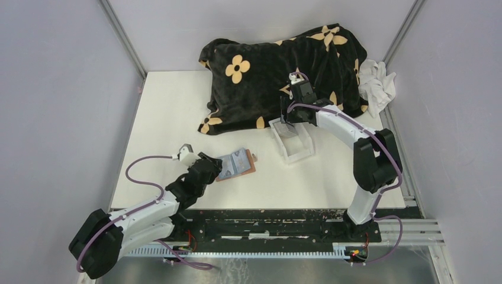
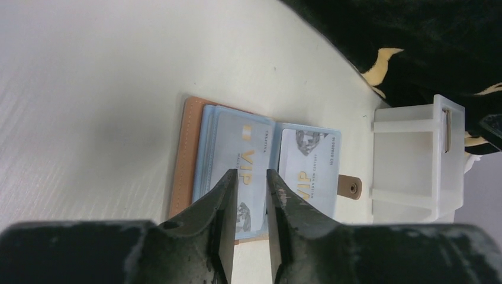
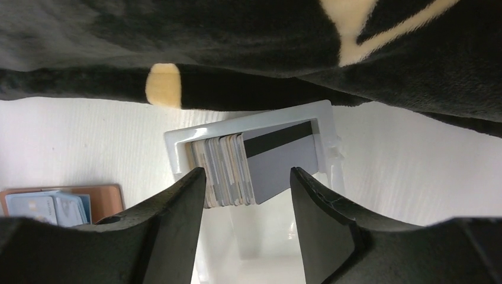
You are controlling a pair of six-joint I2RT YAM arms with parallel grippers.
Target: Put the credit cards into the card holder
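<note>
A brown card holder (image 2: 181, 160) lies on the table, holding light blue VIP cards (image 2: 306, 163) in two stacks. My left gripper hovers over its near-left part, fingertips close together with a gap between them and nothing seen held. A white open box (image 1: 307, 142) stands to the right; in the right wrist view a pack of thin cards (image 3: 222, 168) fills its left end, beside a grey card with a dark stripe (image 3: 278, 165). My right gripper is open above that box, nothing between its fingers.
A black patterned cushion (image 1: 254, 89) lies along the back, close behind the box. A white cloth (image 1: 376, 89) is at the back right. The table's left and front middle are clear.
</note>
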